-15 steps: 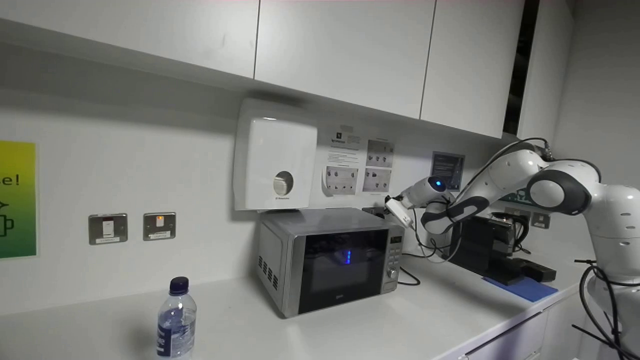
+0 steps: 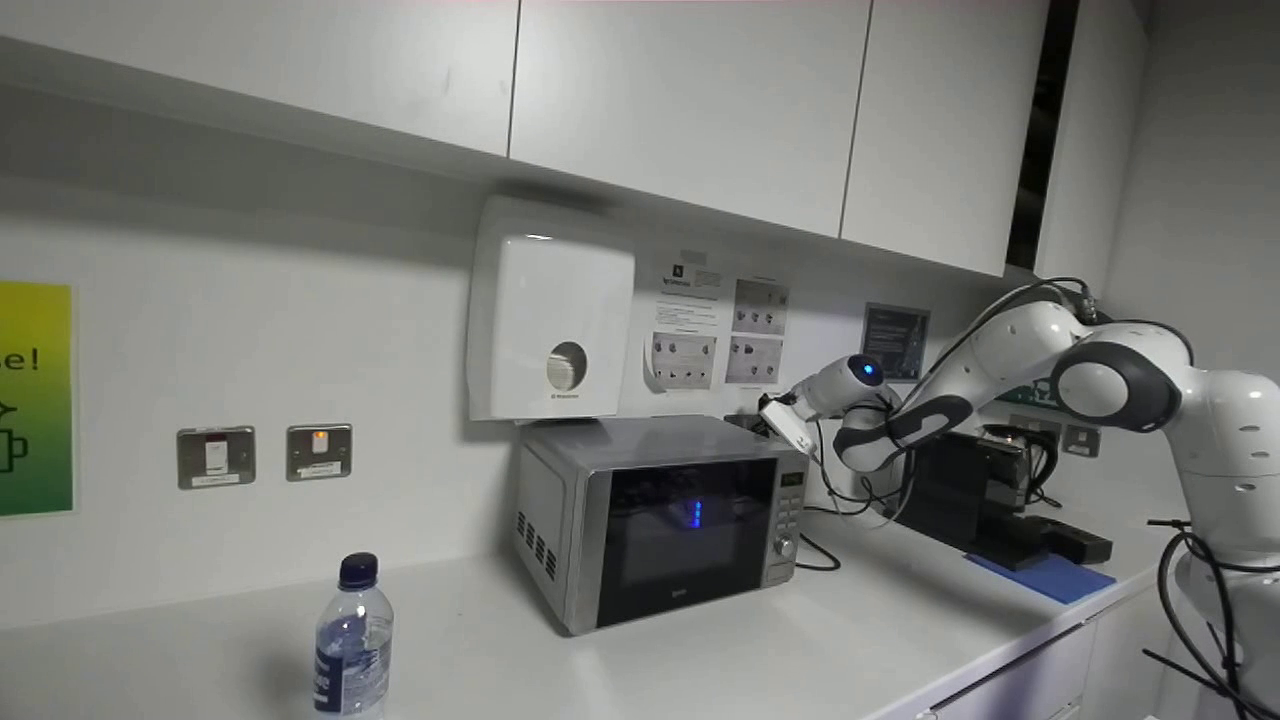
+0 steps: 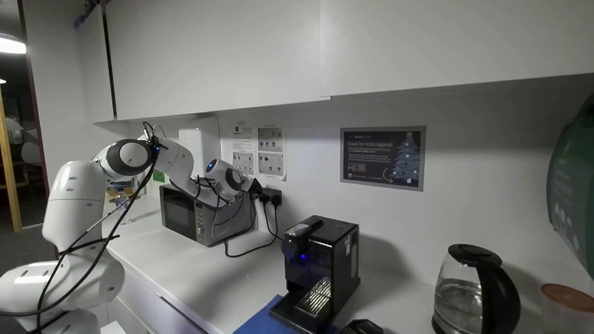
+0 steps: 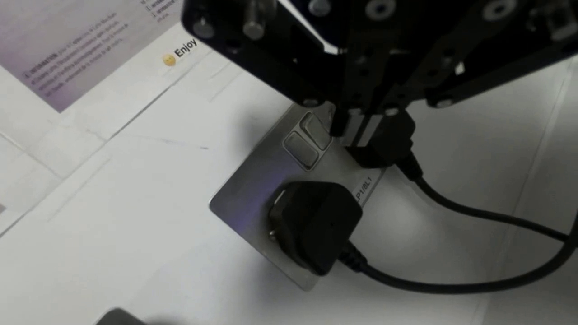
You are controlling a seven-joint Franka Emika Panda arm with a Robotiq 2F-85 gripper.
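Observation:
A metal double socket plate (image 4: pixel 254 189) is on the wall, with two rocker switches (image 4: pixel 301 151) side by side along its upper edge. One black plug (image 4: pixel 325 225) sits in the nearer outlet; another black plug (image 4: pixel 398 135) sits in the farther one, partly behind my fingers. My gripper is shut, its fingertips together and nothing visible between them. In the wrist view the tips overlap the plate between the farther switch and the farther plug; whether they touch either cannot be told. In exterior view 2 the gripper reaches the sockets behind the microwave (image 3: pixel 184 214).
Black cables (image 3: pixel 245 253) run from the plugs down to the counter. A coffee machine (image 3: pixel 323 261) and a glass kettle (image 3: pixel 465 289) stand farther along it. A water bottle (image 2: pixel 354 642) is left of the microwave. Wall cupboards (image 2: pixel 672 108) hang above the arm.
The gripper and wrist have shifted slightly left in exterior view 1, a little closer to the wall sockets. The microwave and bottle have stayed put.

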